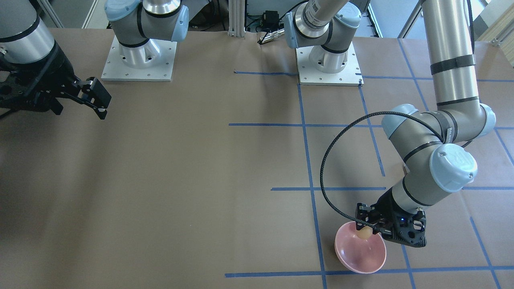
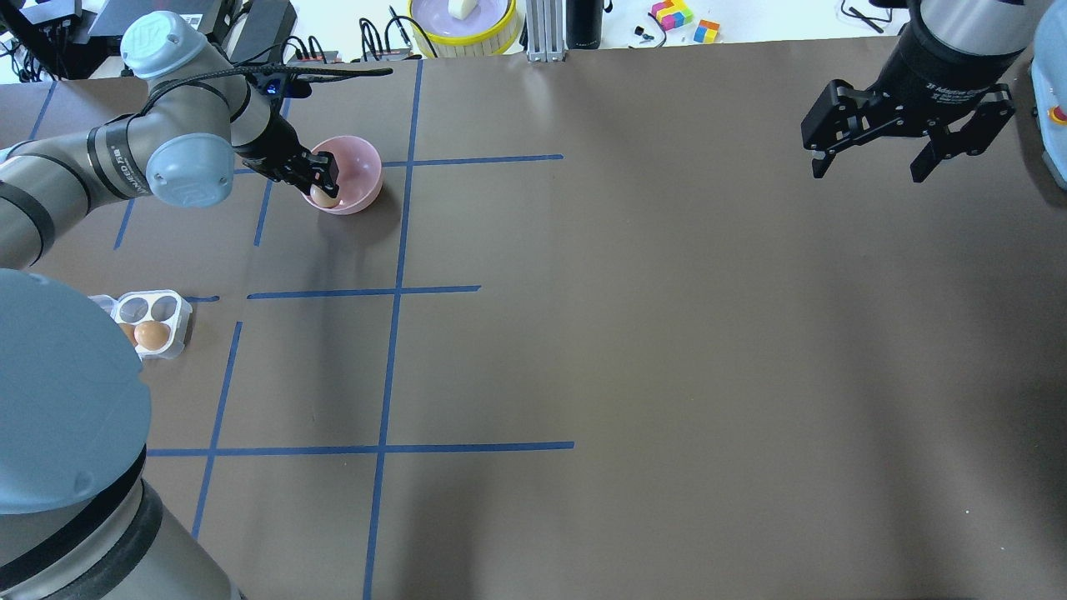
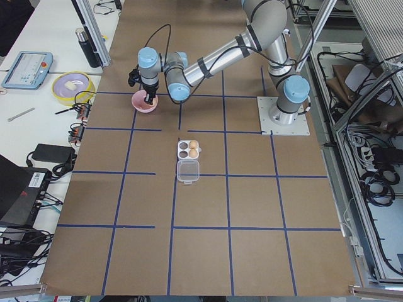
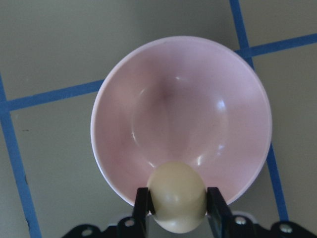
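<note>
My gripper is shut on a pale brown egg (image 4: 176, 213), which is at the near rim of a pink bowl (image 4: 181, 94) in the wrist view. The front view shows the gripper (image 1: 364, 225) low over the bowl (image 1: 360, 255), with the egg partly hidden behind it. The bowl's inside is otherwise empty. In the top view an egg carton (image 2: 172, 325) with eggs (image 2: 152, 334) stands apart from the bowl; the left view shows it with its clear lid (image 3: 187, 170) open.
Other arms stand around the table, one with a black gripper (image 1: 86, 96) at the left of the front view. A yellow container (image 3: 70, 95) sits on the white side bench. Much of the tiled table (image 2: 700, 350) is clear.
</note>
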